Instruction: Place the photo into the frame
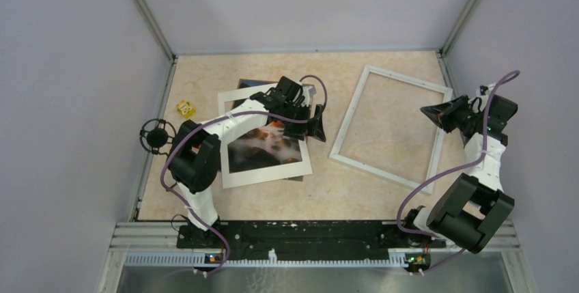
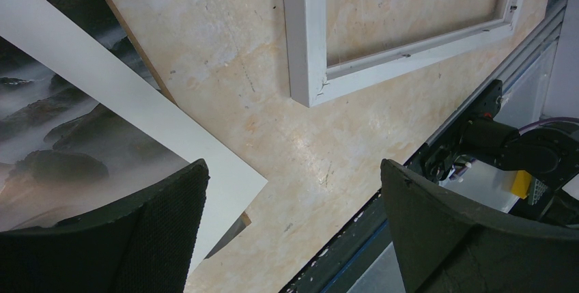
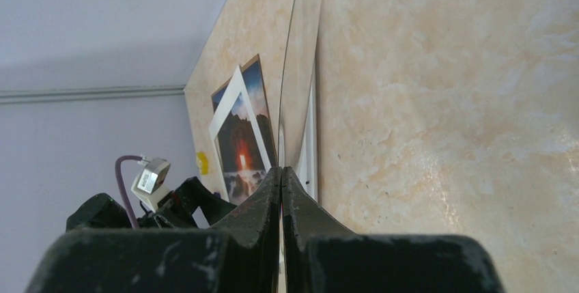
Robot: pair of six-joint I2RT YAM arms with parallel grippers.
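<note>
The photo (image 1: 263, 149), a misty dark scene, lies under a white mat border (image 1: 266, 175) on the left of the table. To the right, the empty white frame (image 1: 348, 119) lies flat and slightly turned. My left gripper is open over the mat's right side, nothing between its fingers. Over the frame's right side, my right gripper (image 1: 422, 109) is shut. A thin clear sheet (image 3: 297, 61), seen nearly edge-on in the right wrist view, runs up from its fingertips and appears pinched there. The sheet's outline is hard to make out from above.
A dark backing board (image 1: 254, 83) with a blue picture shows behind the mat. A small yellow item (image 1: 185, 108) sits at far left, near a black ring-shaped stand (image 1: 158, 137). Bare table lies between mat and frame.
</note>
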